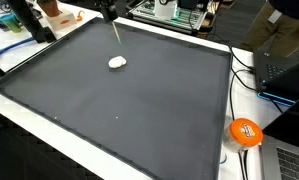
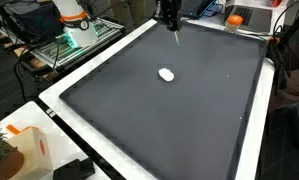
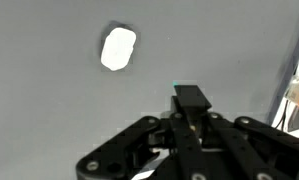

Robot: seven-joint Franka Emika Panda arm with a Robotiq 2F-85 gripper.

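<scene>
A small white oval object (image 1: 117, 62) lies on the dark grey board (image 1: 139, 110); in the wrist view the white oval object (image 3: 118, 48) sits at upper left with bare surface round it. My gripper (image 1: 110, 14) is at the top edge of exterior view 1, shut on a thin tan stick (image 1: 117, 33) that points downward. In exterior view 2 the stick (image 2: 176, 37) hangs below the gripper (image 2: 171, 18), apart from the white object (image 2: 166, 74). From the wrist, the fingers of the gripper look closed together, and most of the stick is hidden.
An orange-topped white container (image 1: 243, 134) stands off the board at right, near a laptop (image 1: 284, 160). Cables (image 1: 235, 80) run beside the board's right edge. Most of the board is bare.
</scene>
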